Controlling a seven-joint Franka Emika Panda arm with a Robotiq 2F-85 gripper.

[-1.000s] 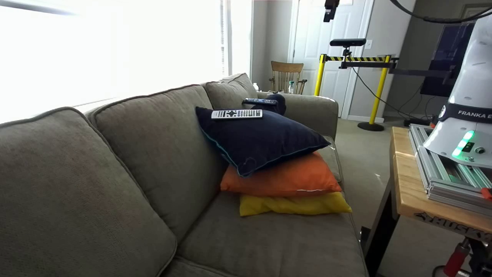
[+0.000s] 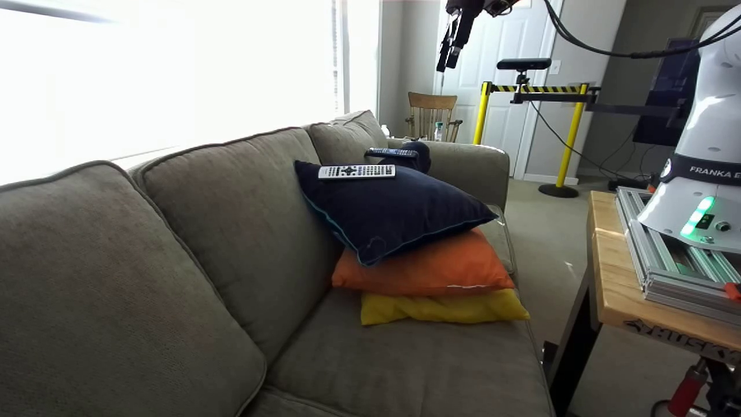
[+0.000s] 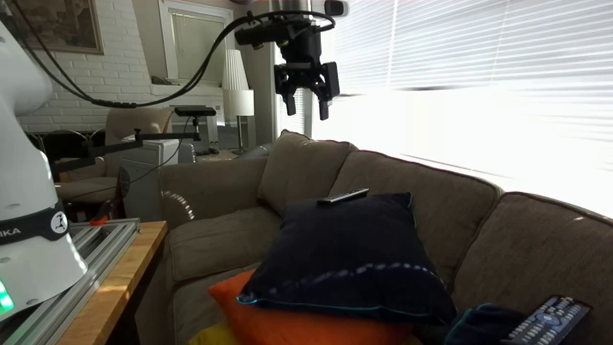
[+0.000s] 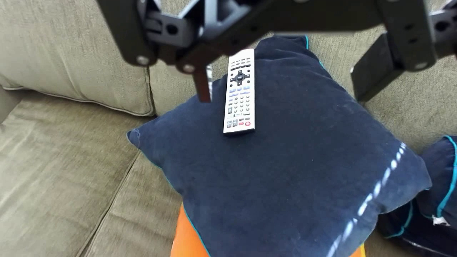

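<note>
A silver remote [image 4: 240,94] with a dark underside lies flat near the back corner of a navy pillow [image 4: 291,158]. In exterior view 1 the same silver remote [image 2: 357,171] rests on the navy pillow [image 2: 396,208], which tops an orange pillow [image 2: 430,264] and a yellow pillow [image 2: 444,307]. My gripper [image 3: 307,109] hangs open in the air, well above the pillows, with nothing between its fingers. Farther along the couch a dark remote [image 3: 549,322] lies on another navy cushion [image 3: 482,325].
The grey-brown couch [image 2: 437,372] has its backrest along the window. A wooden workbench [image 2: 618,278] carrying the robot base stands before it. Black cables [image 3: 138,104] loop from the arm. Open air separates the gripper from the pillows.
In exterior view 1 my gripper has moved left, toward the couch, and lower in the picture, so more of it shows. The pillows and both remotes have stayed put.
</note>
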